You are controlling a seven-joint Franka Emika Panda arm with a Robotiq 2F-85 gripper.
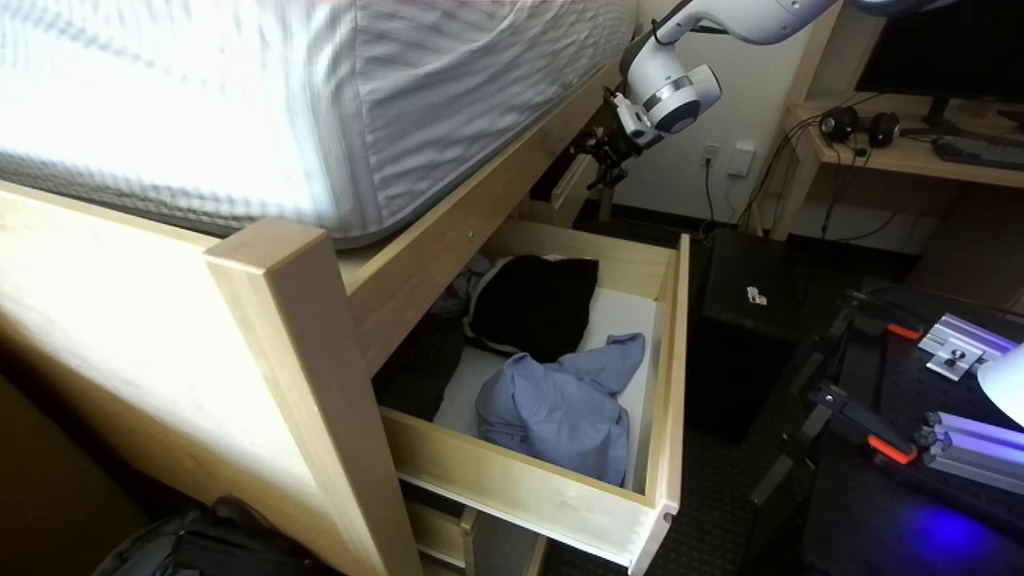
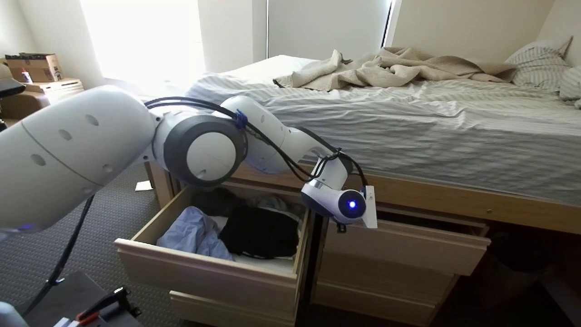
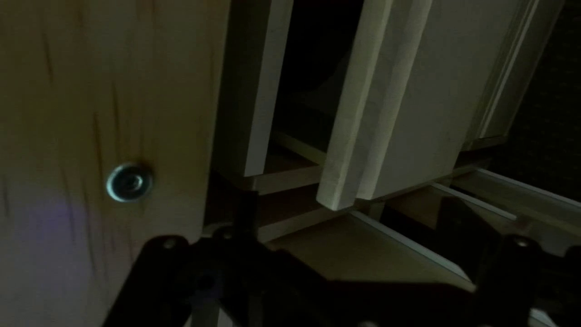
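My black gripper (image 1: pixel 591 165) hangs beside the bed's wooden side rail, close to the far drawer (image 1: pixel 574 184). Its dark fingers stand spread in the wrist view, with no object seen held between them. There the partly pulled-out far drawer (image 3: pixel 376 109) shows its front edge above and between the fingertips. A dark gap lies behind that front. The near drawer (image 1: pixel 672 384) is pulled well out. It holds a crumpled blue cloth (image 1: pixel 566 408) and a black cloth (image 1: pixel 533 306). In the second exterior view the arm's wrist hides most of the gripper by the far drawer (image 2: pixel 408 242).
The bed rail (image 3: pixel 109 234), with a round bolt, fills the wrist view's left side. A lower drawer (image 2: pixel 234 310) also sticks out below the near one. A black table (image 1: pixel 874 518) with clamps and metal profiles stands at the right. The wrist view is dark.
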